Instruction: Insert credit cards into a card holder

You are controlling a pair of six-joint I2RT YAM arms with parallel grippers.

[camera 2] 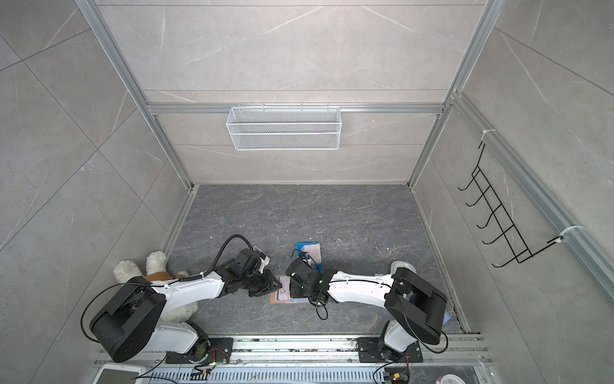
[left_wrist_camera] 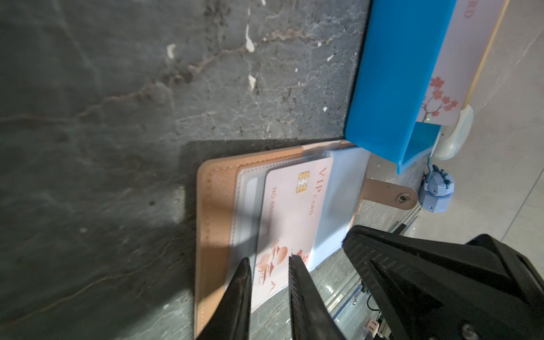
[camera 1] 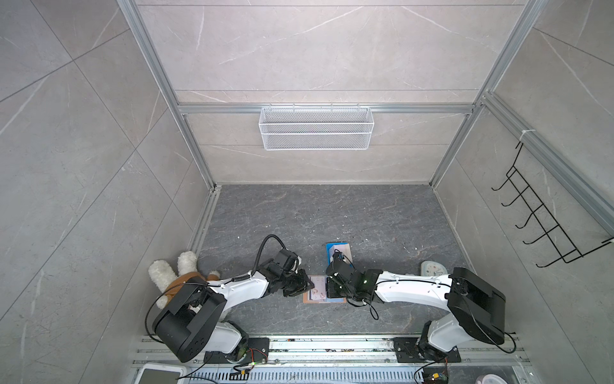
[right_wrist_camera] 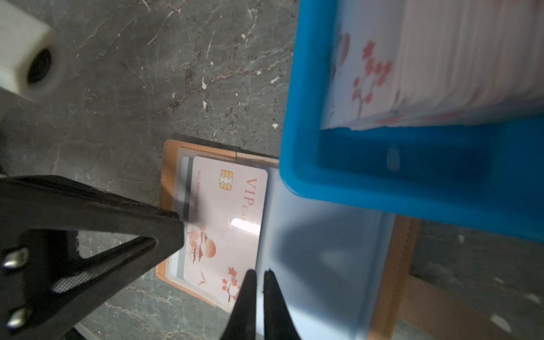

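A tan card holder (left_wrist_camera: 214, 187) lies open on the floor, with pale sleeves and a pink VIP card (right_wrist_camera: 223, 223) on its left half. Just behind it stands a blue box (left_wrist_camera: 396, 79) full of pink cards (right_wrist_camera: 430, 56). My left gripper is low at the holder's left, its tips over the card in its own view, nothing seen held. My right gripper is over the holder beside the box, tips close together near the card's right edge; whether they are apart is unclear.
A plush toy (camera 1: 163, 275) lies at the left by the left arm. A pale round object (camera 1: 433, 270) sits at the right. The back of the floor is clear. A wire basket (camera 1: 316, 131) hangs on the back wall.
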